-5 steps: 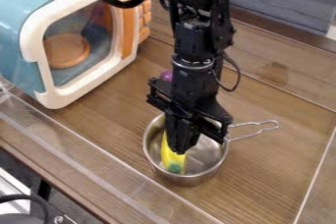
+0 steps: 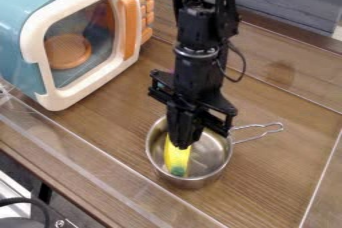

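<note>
A metal pan (image 2: 206,172) with a wire handle pointing right stands on the wooden counter. A yellow object (image 2: 177,158) with a green end lies in its left part. My black gripper (image 2: 182,138) is low over the pan, at the top end of the yellow object. Its fingertips are dark and overlap, so whether anything sits between them is hard to see.
A blue and white toy microwave (image 2: 60,92) with an orange side stands at the upper left. The counter (image 2: 281,172) is clear to the right. A wall is at the back, and dark cables hang at the lower left.
The arm has shifted slightly left and up, and the small purple object seen behind it earlier is now hidden. The yellow object looks nearly unmoved.
</note>
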